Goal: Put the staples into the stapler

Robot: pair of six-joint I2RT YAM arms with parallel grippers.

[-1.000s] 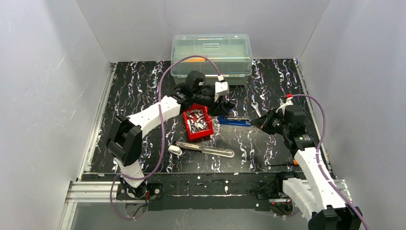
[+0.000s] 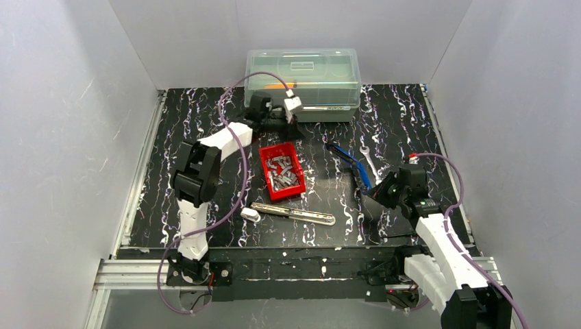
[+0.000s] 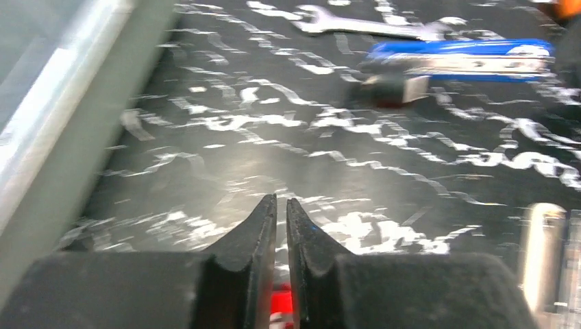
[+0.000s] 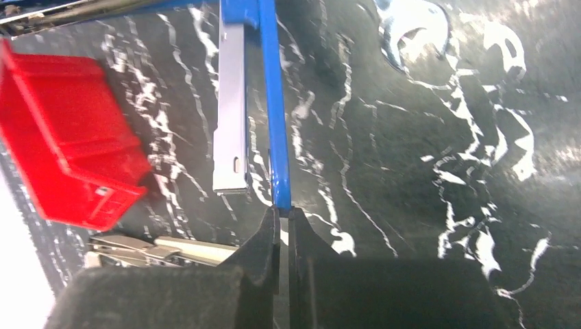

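Note:
The blue stapler (image 2: 361, 173) slants across the table right of the centre, clear of my left gripper. In the right wrist view it is opened up, its thin blue part (image 4: 276, 116) beside a silver metal part (image 4: 230, 116). My right gripper is shut on the lower end of that blue part. Staples (image 2: 283, 175) lie loose in the red bin (image 2: 264, 159). Above the table, between the bin and the clear case, my left gripper is shut, its fingertips almost meeting; I see nothing between them.
A clear greenish case (image 2: 301, 82) stands at the back. A wrench (image 2: 371, 163) lies by the stapler. In front are a long metal tool (image 2: 294, 213), a small white object (image 2: 251, 214) and a dark thin rod (image 2: 399, 236). Bare table lies back right.
My left gripper has moved back and left, away from the stapler. The stapler, at my right gripper, has swung from lying nearly crosswise to a steep slant and shifted right.

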